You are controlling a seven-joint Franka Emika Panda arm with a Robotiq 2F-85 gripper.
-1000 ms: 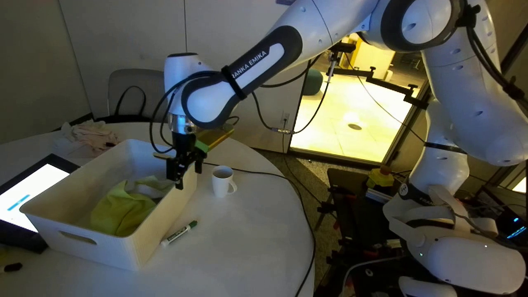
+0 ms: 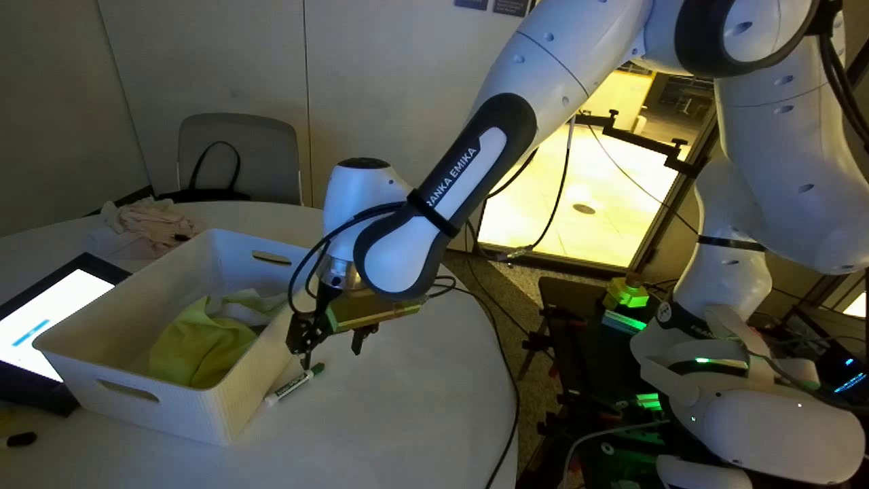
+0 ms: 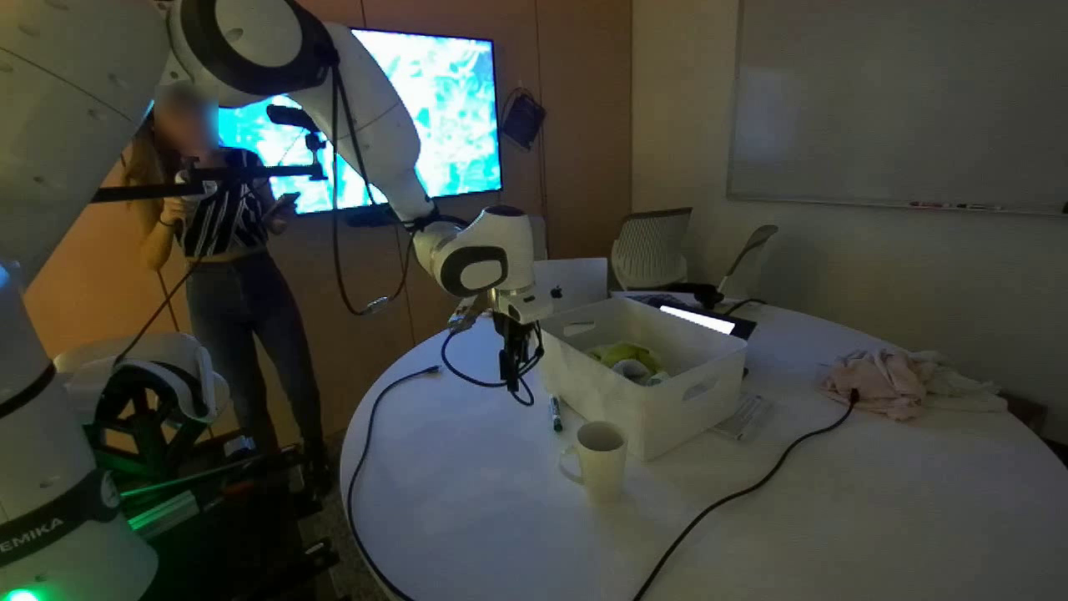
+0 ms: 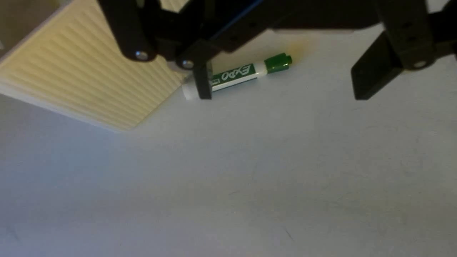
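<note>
A green-and-white Expo marker point(image 4: 235, 75) lies on the white table beside the long wall of a white bin point(image 2: 167, 399). Above it my gripper stands open, its fingers wide apart with nothing held. In the wrist view the left finger point(image 4: 202, 81) covers part of the marker's white end, while the green cap points into the gap toward the right finger. From exterior view 1 the gripper is low over the table, close to the cap. Whether a finger touches the marker I cannot tell.
Yellow-green cloth point(image 2: 199, 342) lies inside the bin. A white mug point(image 3: 602, 461) stands on the table near the marker. Beyond the bin are a tablet point(image 2: 57, 326) and pink cloth point(image 2: 155, 225). A black cable point(image 3: 746, 491) crosses the table.
The arm has come down and to the right in exterior view 1, from beside the bin's rim to low above the marker. It now hides the mug there. The marker has not moved.
</note>
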